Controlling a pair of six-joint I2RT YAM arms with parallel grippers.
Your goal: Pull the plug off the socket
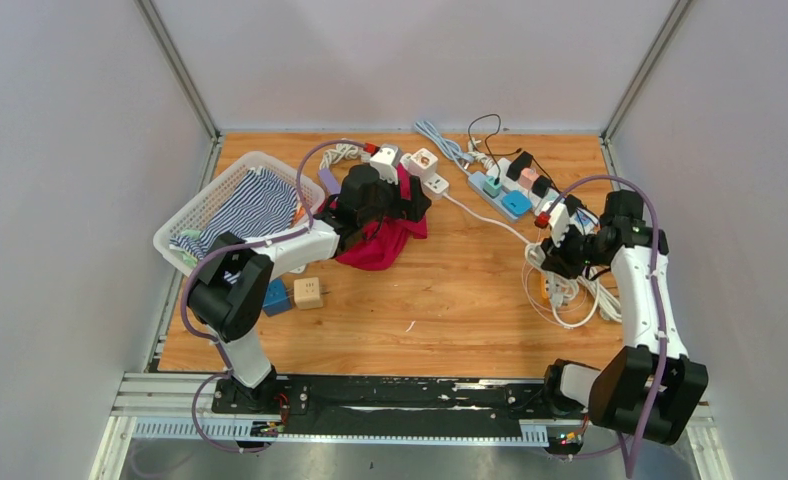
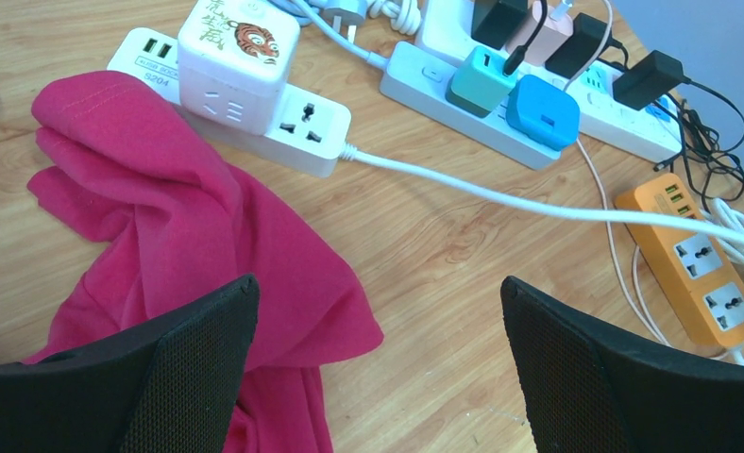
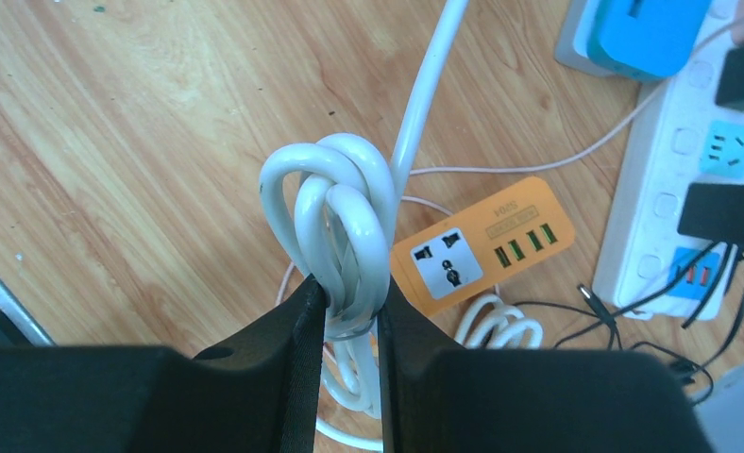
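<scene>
A white socket strip (image 2: 312, 132) carries a cube adapter with a tiger sticker (image 2: 236, 57); its white cable runs right to a coiled bundle (image 3: 340, 198). My right gripper is shut on that bundle, above an orange strip (image 3: 529, 236). My left gripper is open above a crumpled pink cloth (image 2: 179, 217), in front of the white strip, with nothing between its fingers. Behind, a light blue strip (image 2: 425, 94) holds a teal cube (image 2: 477, 80) and a blue plug (image 2: 543, 118).
A white basket (image 1: 174, 217) with striped cloth is at the left, near blue (image 1: 275, 298) and beige plug adapters. Another crowded white strip (image 3: 661, 189) lies at the back right among cables. The table's front middle is clear.
</scene>
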